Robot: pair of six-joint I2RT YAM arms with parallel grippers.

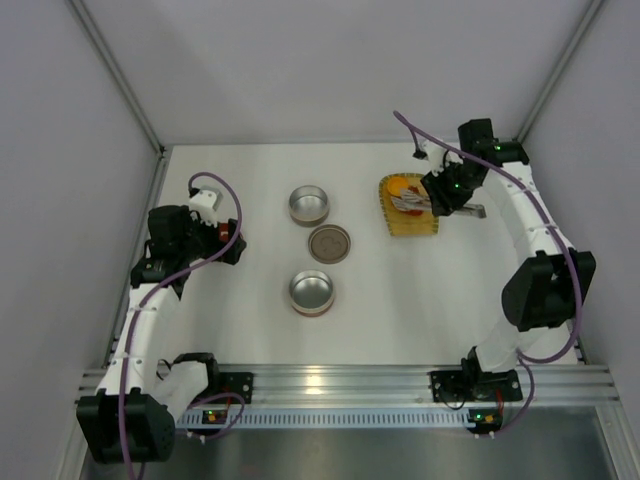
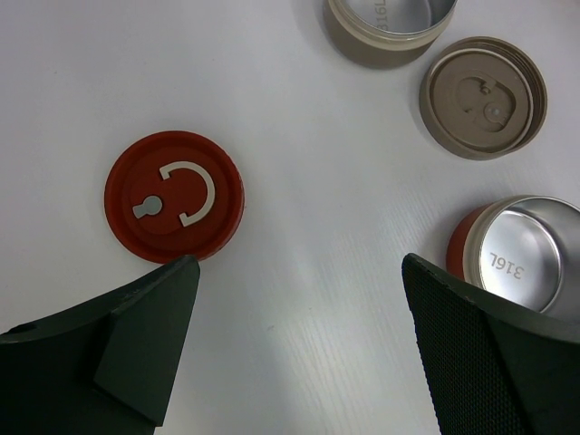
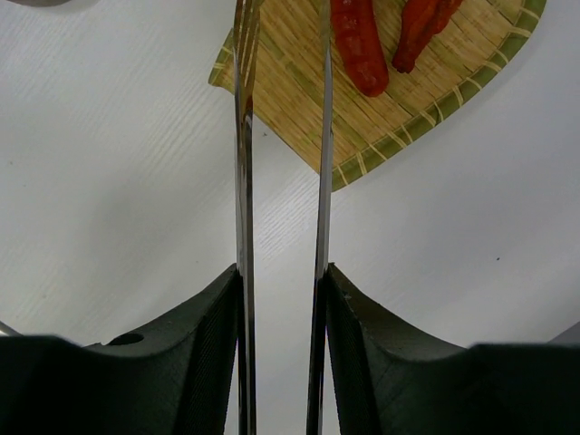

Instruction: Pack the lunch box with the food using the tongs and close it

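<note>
A yellow basket tray (image 1: 410,225) holds an orange round item (image 1: 398,183) and two red sausages (image 3: 358,54). My right gripper (image 1: 440,200) is over the tray with long metal tongs (image 3: 245,181) between its fingers, their tips over the food. Two steel containers (image 1: 308,205) (image 1: 311,292) and a brown lid (image 1: 329,243) sit mid-table. A red lid (image 2: 172,195) lies beneath my left gripper (image 1: 228,242), which is open and empty.
The white table (image 1: 410,310) is clear at the front and between the left gripper and the containers. Walls surround the back and sides.
</note>
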